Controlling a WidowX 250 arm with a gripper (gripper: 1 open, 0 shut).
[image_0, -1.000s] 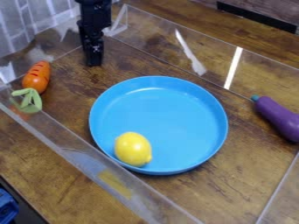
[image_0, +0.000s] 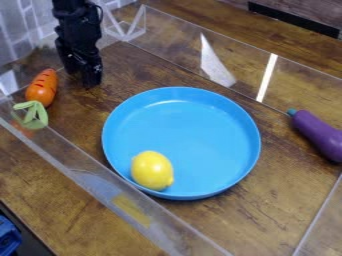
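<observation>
The black gripper (image_0: 80, 62) points down at the upper left, low over the wooden floor of a clear-walled bin, just above and right of an orange carrot (image_0: 42, 86) with a pale green top. Its fingers are dark, and their spread is hard to make out. A yellow lemon (image_0: 152, 170) lies in the lower left of a blue plate (image_0: 201, 130). A purple eggplant (image_0: 318, 135) lies at the far right.
Clear bin walls run along the left, back and front. Bare wood (image_0: 174, 60) is open behind the plate. A dark blue object (image_0: 8, 240) shows outside the bin at the lower left corner.
The gripper has moved left from above the back of the bin, toward the carrot. The carrot, plate, lemon and eggplant have stayed put.
</observation>
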